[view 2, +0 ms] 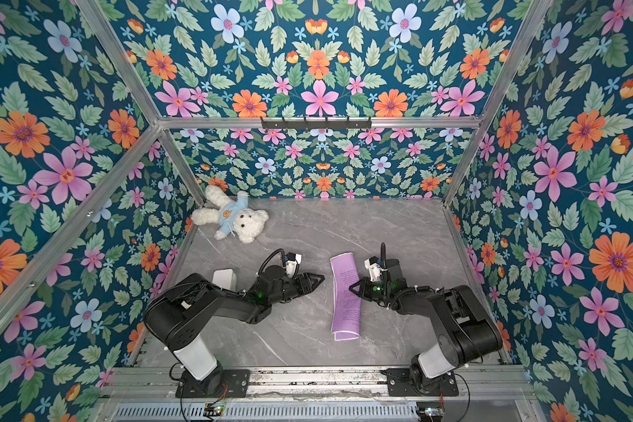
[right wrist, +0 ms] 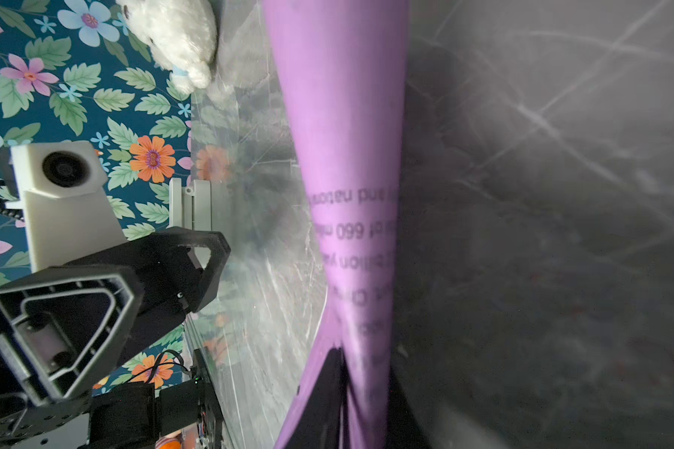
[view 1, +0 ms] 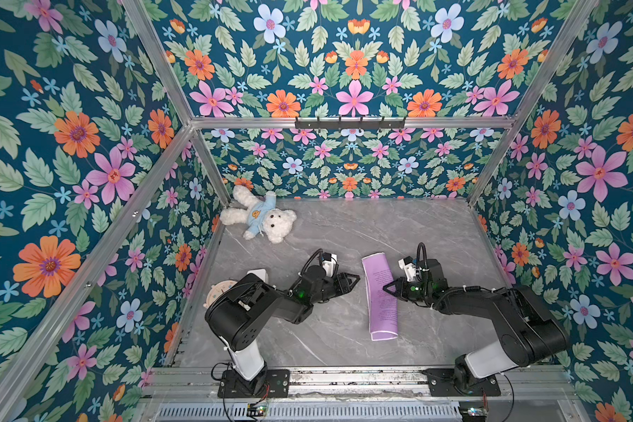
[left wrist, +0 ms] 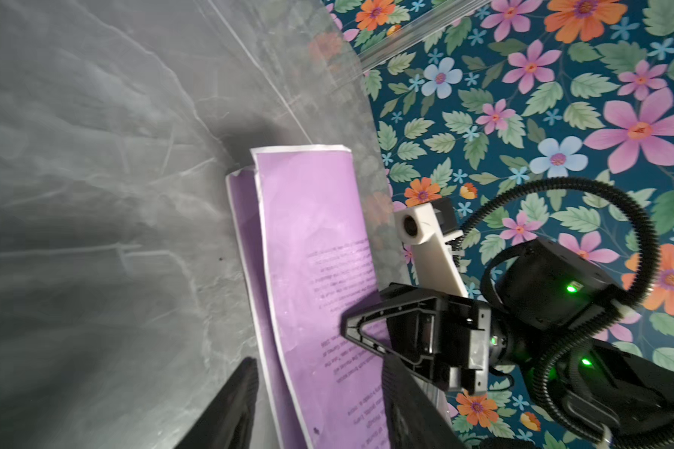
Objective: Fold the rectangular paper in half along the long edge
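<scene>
The purple paper (view 1: pixel 379 295) lies lengthwise near the middle of the table (view 1: pixel 330 323), doubled into a long narrow strip, its upper layer slightly raised along the left side in the left wrist view. My right gripper (view 1: pixel 391 287) is at the paper's middle on its right side, shut; in the right wrist view its fingertips are at the curved edge, and I cannot tell whether paper is between them. My left gripper (view 2: pixel 318 277) hovers left of the paper, apart from it; its fingers look slightly parted in the left wrist view, with nothing seen held between them.
A white teddy bear (view 1: pixel 277 223) in a blue shirt lies at the back left. A white box (view 2: pixel 224 278) and a round beige object (view 1: pixel 216 294) sit at the left, partly behind the left arm. The back right of the table is clear.
</scene>
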